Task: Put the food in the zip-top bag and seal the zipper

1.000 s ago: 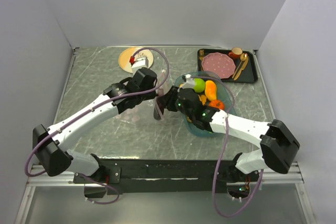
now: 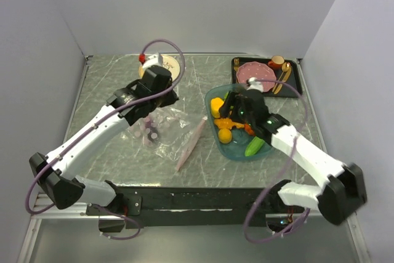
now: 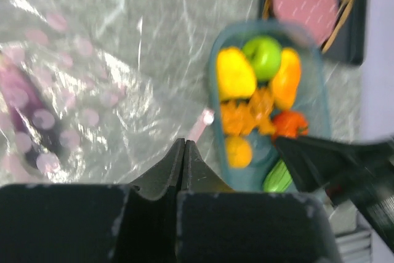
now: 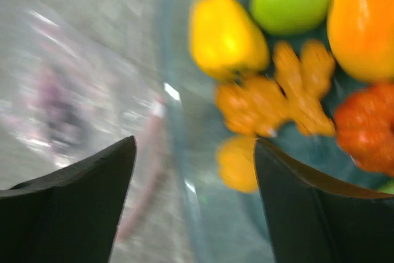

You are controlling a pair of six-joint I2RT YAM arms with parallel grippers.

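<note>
The clear zip top bag lies flat on the table, with a dark purple eggplant-like food inside, under pink dots. Its pink zipper edge faces the basket, and a pale slider shows at one end. My left gripper is shut above the bag, nothing visible between its fingers. Over the teal basket hangs my right gripper, its fingers apart and empty. The basket holds a yellow pepper, a green apple, an orange fruit and other foods.
At the back right, a black tray carries a pink plate, a cup and gold cutlery. A round board is partly behind my left arm. The table's left and front left are clear.
The left gripper has moved left and back; the bag, raised near it before, now lies flat with the purple food deeper inside. My right gripper has moved from the bag's mouth to over the basket.
</note>
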